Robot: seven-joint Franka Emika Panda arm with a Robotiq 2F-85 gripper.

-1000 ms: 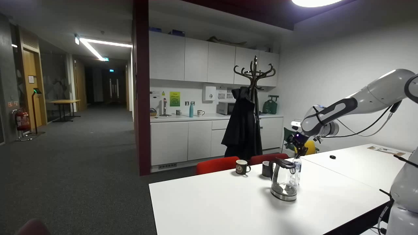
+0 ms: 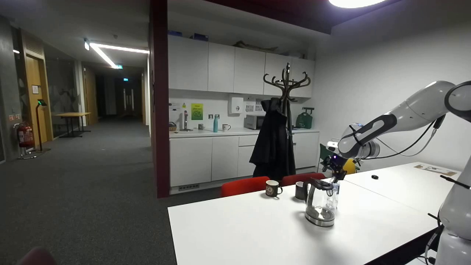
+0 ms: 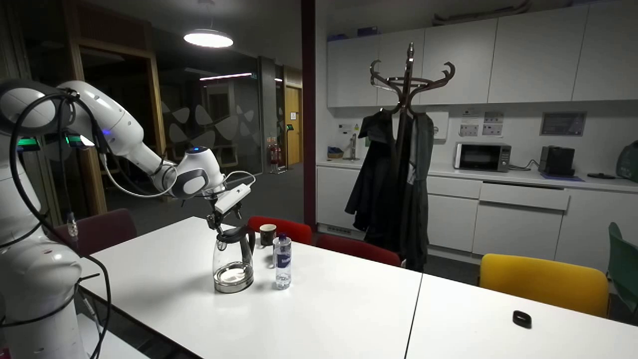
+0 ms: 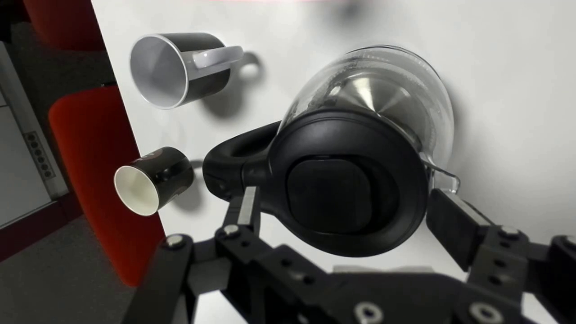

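A glass kettle [image 2: 319, 205] with a black lid and handle stands upright on the white table [image 2: 229, 229]. Seen in the wrist view, its lid [image 4: 329, 194] fills the space between the widely spread fingers of my gripper, which is open. One finger [image 4: 249, 208] overlaps the base of the handle [image 4: 224, 167]; the other is by the spout [image 4: 445, 180]. Contact cannot be made out. In exterior view 2 my gripper [image 3: 216, 224] hangs close to the kettle's top, its fingertips partly hidden behind the lid.
A clear water bottle [image 3: 282, 263] stands close beside the kettle. Two dark mugs, one nearer the table edge [image 4: 154, 181] and one with a white handle [image 4: 205, 67], stand on the handle side. Red chairs [image 2: 245, 186] line that edge. The table's front area is clear.
My arm and gripper have moved slightly down and to the left in exterior view 1, closer to the kettle's top. The kettle, bottle and mugs stay where they were.
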